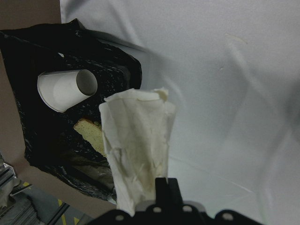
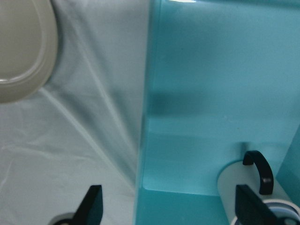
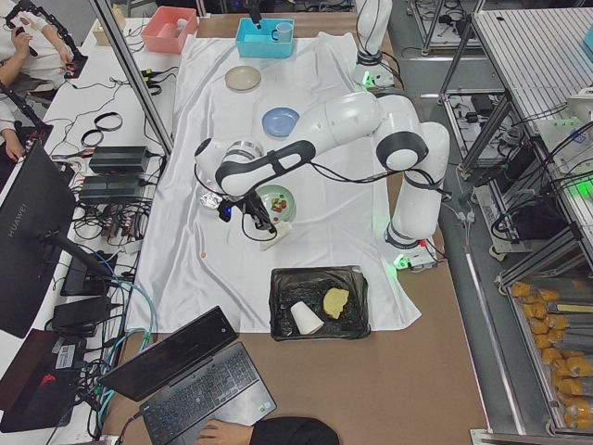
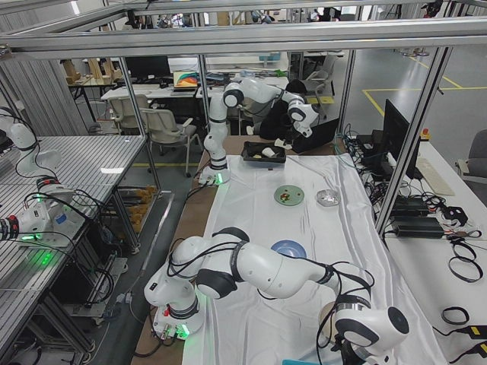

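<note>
My left gripper [image 3: 255, 215] is shut on a crumpled white paper piece [image 1: 136, 140], held over the cloth between the green plate [image 3: 278, 195] and a black-lined tray [image 3: 320, 273]. In that tray lie a white paper cup [image 1: 61, 91] and a yellow sponge-like piece [image 1: 89, 136]. My right gripper is open above the side of a blue bin [image 2: 211, 84], which holds a mug [image 2: 234, 187] with a black handle.
A foil bowl [image 4: 327, 198], a blue plate [image 3: 280, 120] and a beige plate [image 3: 243, 79] stand on the white cloth. A laptop [image 3: 204, 399] and a person's hand are at the near edge; the cloth right of the green plate is clear.
</note>
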